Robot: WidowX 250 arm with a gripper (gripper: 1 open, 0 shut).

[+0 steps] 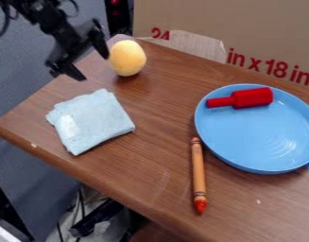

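Note:
My black gripper hangs at the upper left of the camera view, just left of a pale yellow ball-like object on the wooden table; I cannot tell whether its fingers are open or shut. A folded light blue cloth lies below it on the table. On the right a blue plate holds a red cylindrical object with a narrow handle. An orange crayon lies left of the plate, pointing toward the front.
A cardboard box stands behind the table. The table's left edge drops to a grey floor area with cables. The middle of the table is clear.

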